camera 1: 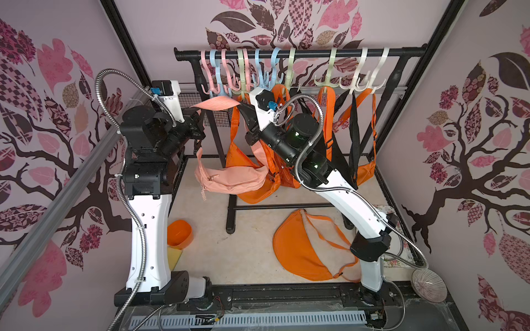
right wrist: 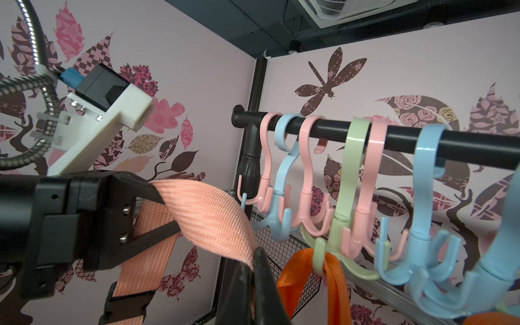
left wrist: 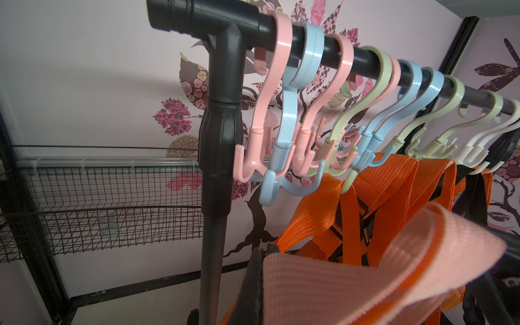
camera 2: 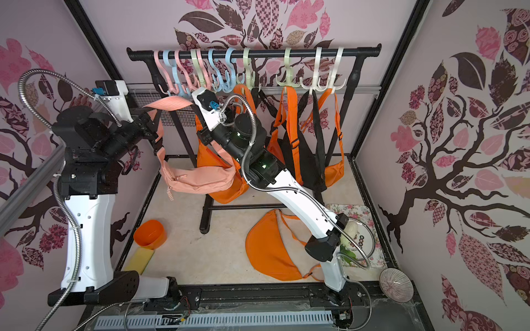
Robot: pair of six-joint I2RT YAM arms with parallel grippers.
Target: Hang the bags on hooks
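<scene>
The pink bag (camera 1: 234,179) hangs in the air below both arms, in front of the rack. Its strap (right wrist: 211,211) stretches between the grippers. On the left side, my left gripper (camera 1: 197,124) is shut on the strap. My right gripper is shut on the other end of that span, the strap running into its fingertips in the right wrist view. A row of pink, blue, green and white hooks (left wrist: 287,108) hangs from the rack's black bar (camera 1: 314,53), above and behind the strap. In the left wrist view, the strap (left wrist: 346,287) lies below the leftmost hooks.
Orange and black bags (camera 2: 301,143) hang from hooks farther right. Another orange bag (camera 1: 301,248) lies on the floor. An orange bowl (camera 1: 180,234) stands at left. The rack's left post (left wrist: 216,108) and a wire basket (left wrist: 124,216) are close to the left gripper.
</scene>
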